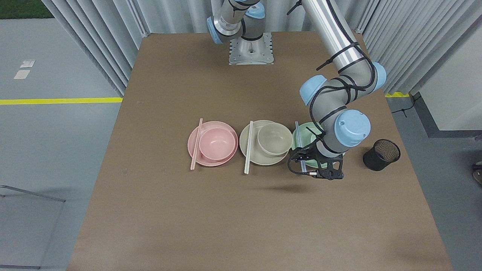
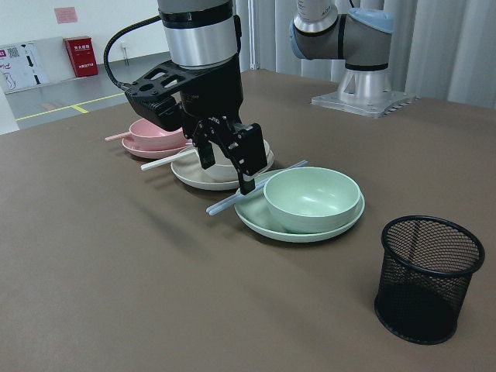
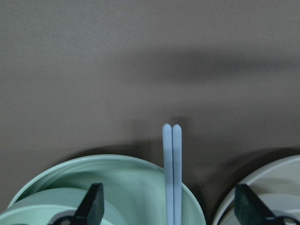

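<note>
My gripper is open over a pair of pale blue chopsticks [image 3: 176,164], its fingers on either side. The chopsticks lie across the rim of the green plate [image 3: 122,164], beside the green bowl [image 2: 311,209]. To the left in the front view sit a cream plate [image 1: 247,149] with cream bowl [image 1: 274,138] and white chopsticks [image 1: 248,153], and a pink plate [image 1: 212,163] with pink bowl [image 1: 217,143] and pink chopsticks [image 1: 196,149].
A black mesh cup [image 1: 381,155] stands at the right of the table [image 1: 253,226]. My own arm's base [image 1: 250,54] is at the back. The table's front half is clear.
</note>
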